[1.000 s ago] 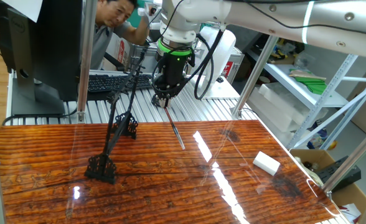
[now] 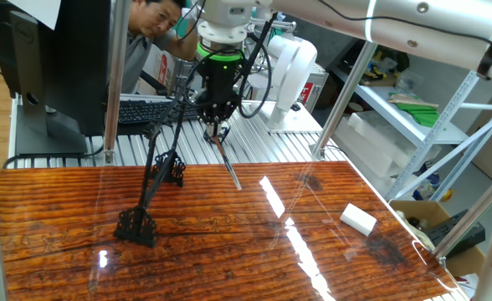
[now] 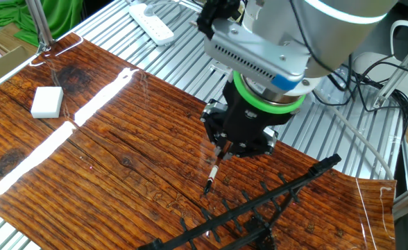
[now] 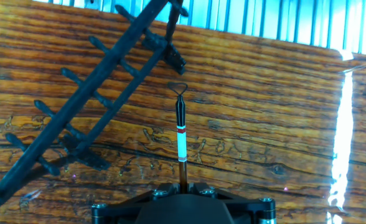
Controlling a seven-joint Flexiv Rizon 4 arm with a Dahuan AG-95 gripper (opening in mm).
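Observation:
A slim brush-like stick with a brown shaft, a pale band with red rings and a black end with a small loop points away from my gripper. The gripper is shut on its brown end. In exterior view 2 the stick slants down over the wooden table, clear of the black rack beside it. The black rack, a pegged rail on ornate feet, stands at the left in the wrist view. In exterior view 1 my gripper is above the table's back edge, right of the rack.
A white block lies at the right of the glossy wooden table. Metal posts rise around the table. A keyboard and a monitor stand behind it, near a person. The front middle is free.
My gripper has shifted left and slightly upward in exterior view 1, toward the rack, with the stick still in it. The rack and white block have stayed put.

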